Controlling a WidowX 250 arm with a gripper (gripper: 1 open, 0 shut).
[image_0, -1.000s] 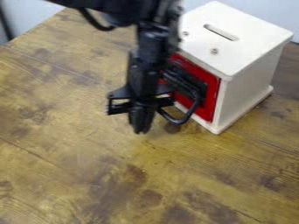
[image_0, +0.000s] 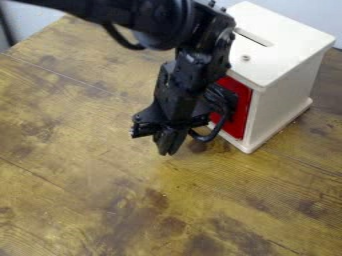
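Note:
My black gripper (image_0: 168, 144) points down in the middle of the view, low over the wooden table, in front and to the left of a white wooden box (image_0: 278, 70). Its fingertips are together, with nothing visible between them. The box has a slot on top and a red front panel (image_0: 234, 120) with a black fitting, largely hidden behind my arm and its cables.
The wooden table (image_0: 80, 180) is bare to the left and in the foreground. The box stands at the back right. A pale wall shows at the top left.
My arm has swung right, now covering more of the box's front and top left. The box has not moved.

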